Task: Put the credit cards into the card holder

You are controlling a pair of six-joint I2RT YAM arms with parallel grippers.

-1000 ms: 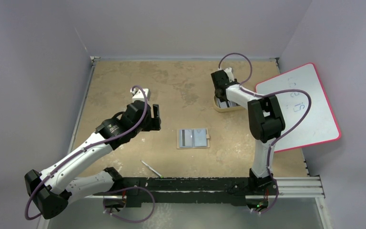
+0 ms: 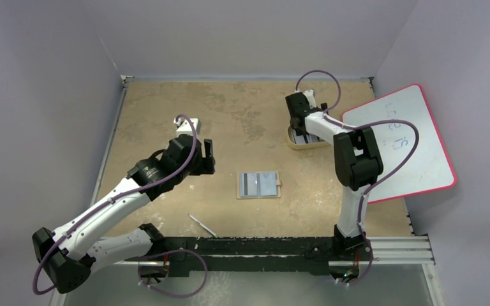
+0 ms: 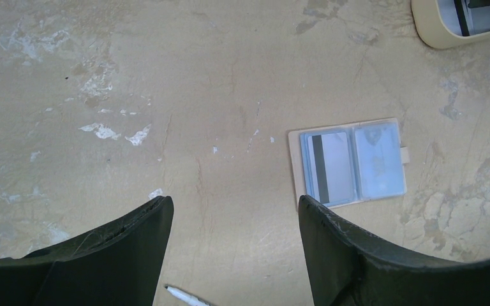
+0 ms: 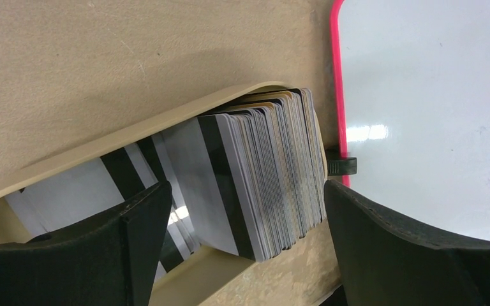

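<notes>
A tan box (image 2: 309,145) of credit cards sits at back right; in the right wrist view the cards (image 4: 268,172) stand packed at its right end, others lying tilted beside them. My right gripper hangs open over the box, its fingers either side of the card stack. The card holder (image 3: 378,162) lies flat at front centre, with a striped card (image 3: 332,166) in its left pocket. My left gripper stands open above the table, left of the holder, nothing between its fingers.
A whiteboard (image 2: 399,159) lies along the right beside the box. A marker (image 2: 202,224) lies near the front edge. The middle and back left of the table are clear.
My right gripper has shifted slightly to the right over the box. The left arm is unchanged.
</notes>
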